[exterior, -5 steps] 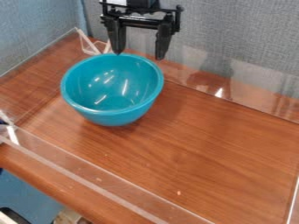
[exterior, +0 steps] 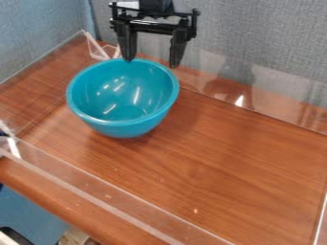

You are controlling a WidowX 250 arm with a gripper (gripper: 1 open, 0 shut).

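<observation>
A turquoise bowl [exterior: 122,107] sits upright on the wooden table toward the left rear, empty apart from highlights on its inside. My black gripper [exterior: 152,55] hangs above the bowl's back part, open, with its two dark fingers apart and nothing between them.
The wooden surface [exterior: 230,172] is bare to the right and front of the bowl. Clear low plastic walls edge it at the back and front, with grey padded walls behind. A white strap lies at the back left corner.
My gripper has come down very slightly over the bowl; the bowl has not moved.
</observation>
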